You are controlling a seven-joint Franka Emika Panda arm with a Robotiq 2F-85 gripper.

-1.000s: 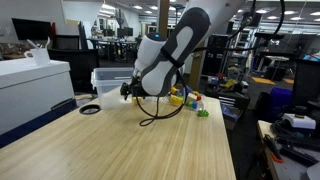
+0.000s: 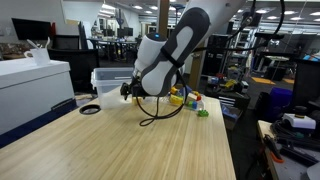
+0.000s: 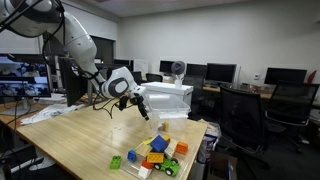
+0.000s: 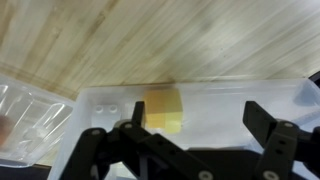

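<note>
My gripper is open, its two black fingers well apart in the wrist view. Between and just beyond them, a tan-orange block [image 4: 163, 108] shows in or behind a translucent white container [image 4: 218, 100]; which of the two I cannot tell. No contact between fingers and block is visible. In exterior view 1 the gripper [image 2: 133, 90] hangs low over the far part of the table, beside a translucent container [image 2: 112, 100]. Exterior view 2 has the gripper [image 3: 133, 100] left of the white bin, with its black fingers pointing down.
Colored toy blocks [image 3: 156, 157] lie spread near one table corner. A large white bin [image 3: 168, 97] stands at the back. There is a black ring [image 2: 89, 109] on the table's left side. A wide stretch of wooden tabletop [image 2: 120, 150] is bare.
</note>
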